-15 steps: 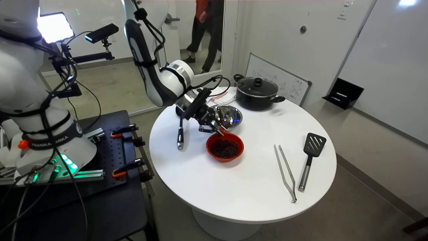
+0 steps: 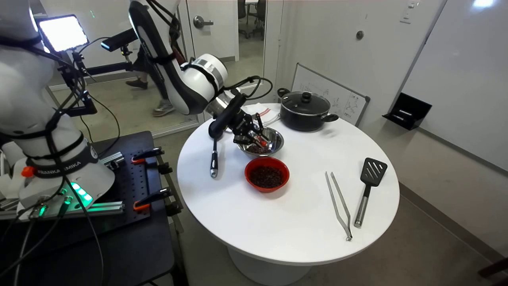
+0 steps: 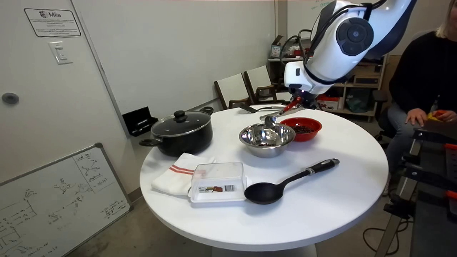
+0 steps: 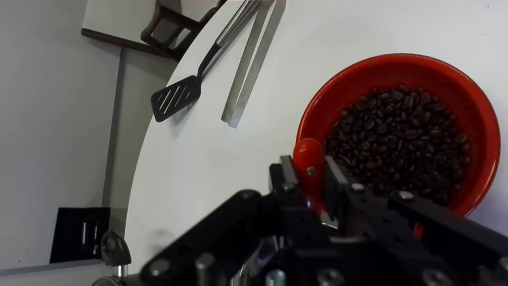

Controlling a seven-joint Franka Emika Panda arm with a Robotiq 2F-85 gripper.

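Note:
My gripper is shut on a red-handled scoop (image 4: 309, 159). In exterior view 2 the scoop's metal head (image 3: 270, 121) is tilted down over the steel bowl (image 3: 265, 151), near its rim on the red bowl's side; whether they touch I cannot tell. Some dark beans (image 2: 257, 149) show inside the steel bowl in exterior view 1. Close by stands the red bowl (image 2: 267, 187), holding many dark coffee beans (image 4: 400, 138). From the wrist, the scoop's head is hidden behind the fingers.
A lidded black pot (image 3: 184, 135), white towel (image 3: 171, 182), clear plastic box (image 3: 218, 184) and black spoon (image 3: 263, 193) surround the steel bowl. Tongs (image 2: 339, 202) and a slotted turner (image 2: 373, 171) lie toward the table's other side. Bare tabletop separates them from the red bowl.
The gripper and scoop have moved up and away from the red bowl to the steel bowl. The steel bowl appears shifted slightly toward the red bowl, and beans inside it are now visible.

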